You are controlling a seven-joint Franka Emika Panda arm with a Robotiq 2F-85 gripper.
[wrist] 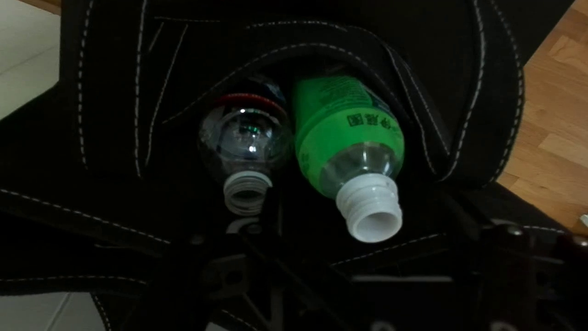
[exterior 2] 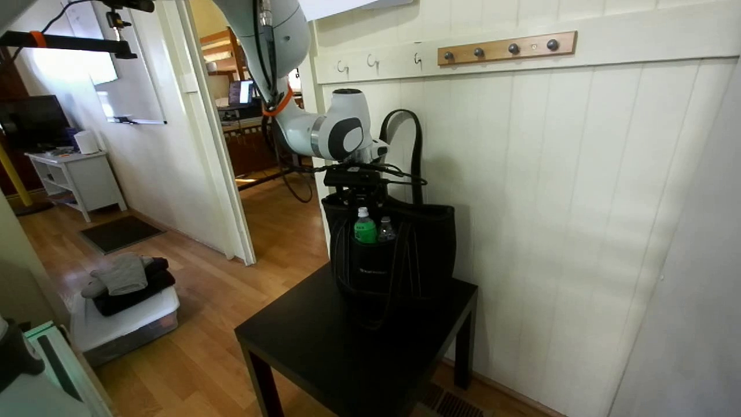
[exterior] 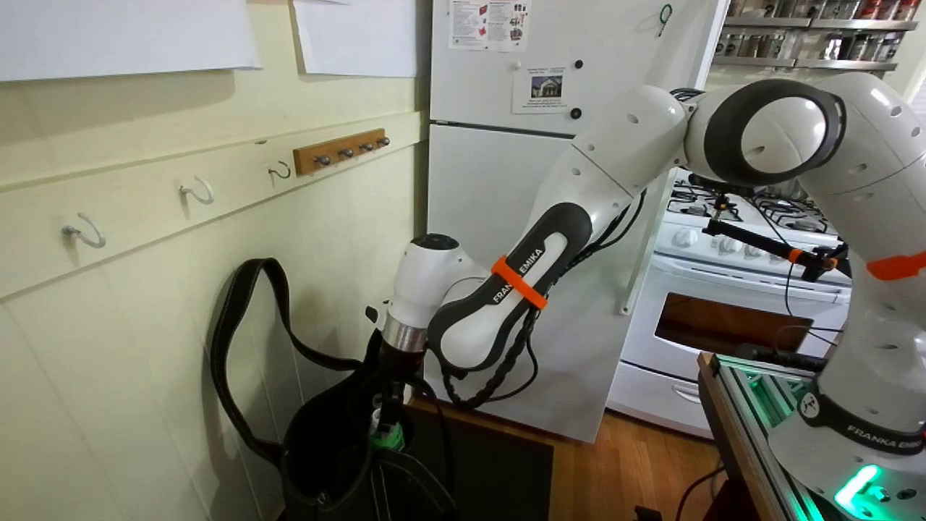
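Note:
A black tote bag (exterior 2: 427, 243) with pale stitching stands upright on a small black table (exterior 2: 299, 333). Its outer pocket holds a green-labelled bottle (wrist: 353, 124) with a white, uncapped neck, beside a clear bottle (wrist: 245, 135) that is also uncapped. Directly over the pocket, my gripper points downward with its fingers apart. In the wrist view one dark finger lies between the two bottle necks and the other to the right of the green bottle's neck. Contact with that neck cannot be made out. Lower parts of both bottles are hidden in the pocket.
A tall bag strap (exterior 2: 418, 149) rises behind my wrist, near the panelled wall (exterior 2: 556, 208). Hooks and a wooden peg rail (exterior 2: 507, 48) are above. In exterior view 1, the fridge (exterior: 512, 200) stands behind the arm. The table's front part is bare.

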